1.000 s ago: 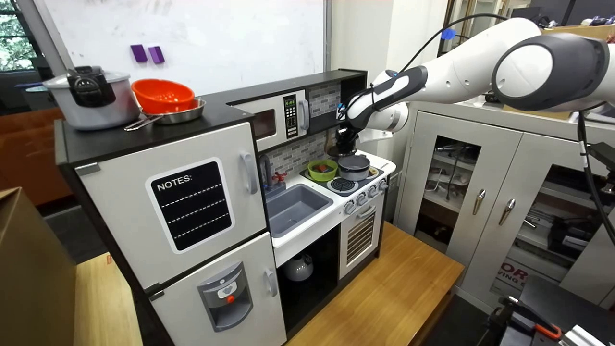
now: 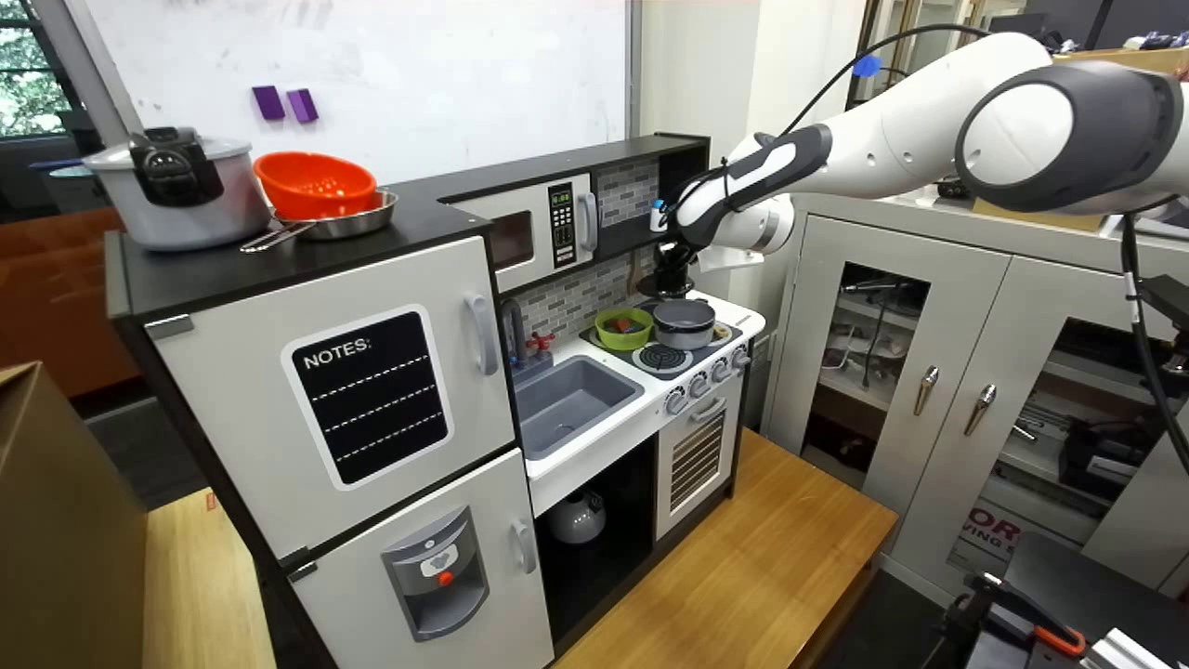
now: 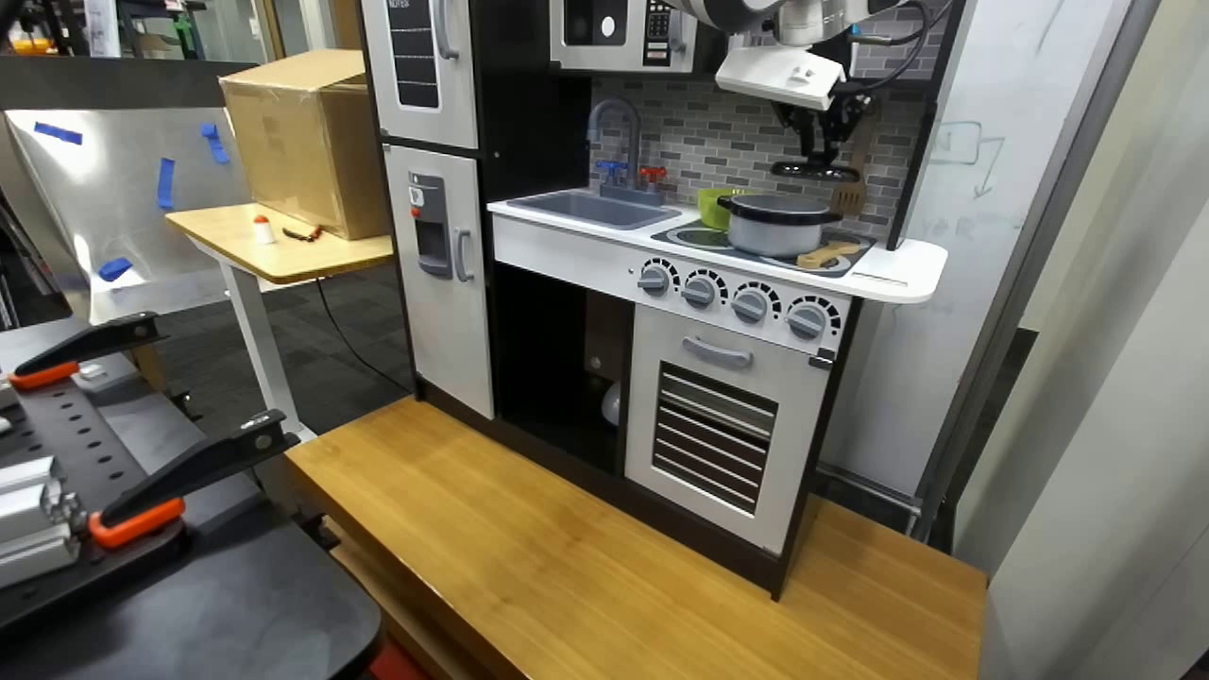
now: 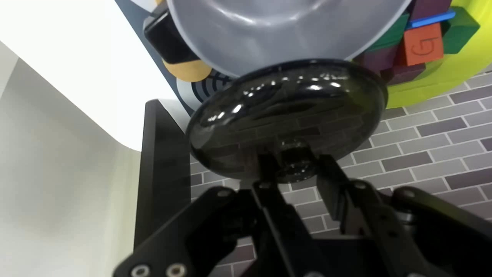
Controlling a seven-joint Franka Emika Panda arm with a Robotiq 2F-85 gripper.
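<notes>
My gripper is shut on the knob of a dark, shiny round lid [image 4: 286,115]. In the wrist view the lid looks tilted and overlaps the near rim of the grey pot [image 4: 276,37]. The open pot [image 3: 776,236] stands upright on the stove, its inside bare where it shows. Exterior view 2 has the lid [image 3: 813,172] hanging above the pot, toward its back right, with a gap between them. Exterior view 1 places the gripper [image 2: 672,268] over the back of the stove.
Beside the pot sits a green bowl [image 2: 621,327] holding several coloured blocks [image 4: 423,44]. A wooden utensil [image 3: 829,254] lies on the stove by the pot. Behind the lid rises the brick-patterned backsplash [image 4: 415,161], with a dark side panel [image 4: 161,171] close by. The sink [image 2: 574,401] is empty.
The gripper and lid have shifted very slightly to the right and up in exterior view 1. The pot and bowl stand where they were.
</notes>
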